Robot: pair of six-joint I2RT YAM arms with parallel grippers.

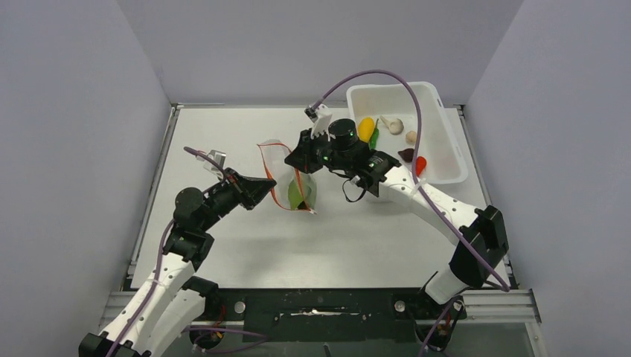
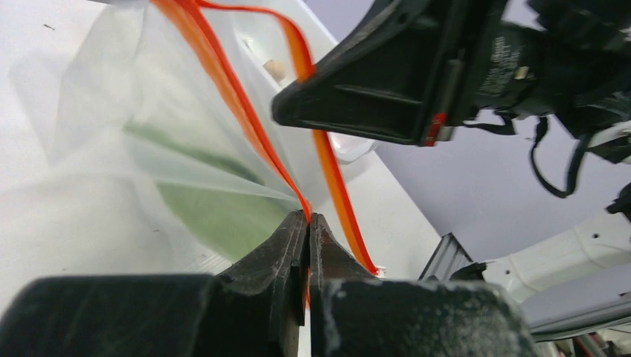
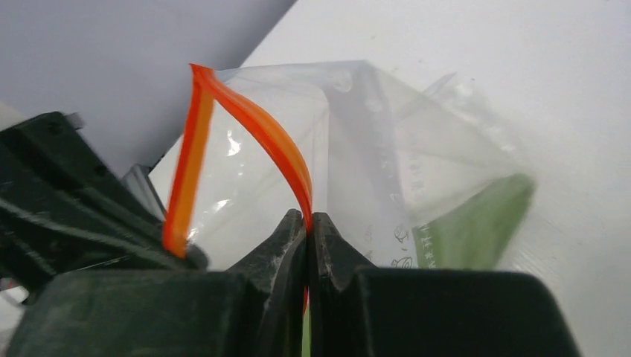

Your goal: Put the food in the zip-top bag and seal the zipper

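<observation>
Between both grippers hangs the clear zip top bag (image 1: 276, 154), its orange-edged mouth spread apart. A green printed patch (image 1: 299, 193) shows on the plastic in the lower part of the bag. My left gripper is shut on one side of the bag's orange rim (image 2: 245, 111), which runs down between the fingertips. On the opposite side, my right gripper is likewise shut on the orange rim (image 3: 271, 134). In the right wrist view, the green printed patch (image 3: 484, 223) appears blurred on the plastic.
A white bin (image 1: 454, 160) at the back right holds a yellow item (image 1: 365, 129), a green pepper (image 1: 373, 137), garlic (image 1: 392, 125), a dark piece (image 1: 406, 155) and a red pepper (image 1: 421, 164). The table's front and back left are bare.
</observation>
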